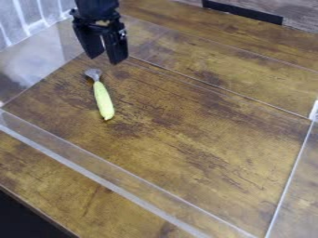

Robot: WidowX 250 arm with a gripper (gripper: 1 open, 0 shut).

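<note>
My black gripper [102,52] hangs at the top left, above and slightly behind a pale yellow object [103,99] with a grey metal end, lying on the wooden surface. Its two fingers point down and stand apart, with nothing visible between them.
Clear low walls [112,193] surround the wooden work area [199,130], which is bare apart from the yellow object. A dark strip [243,13] lies along the back, and a white grid-like panel stands at the top left.
</note>
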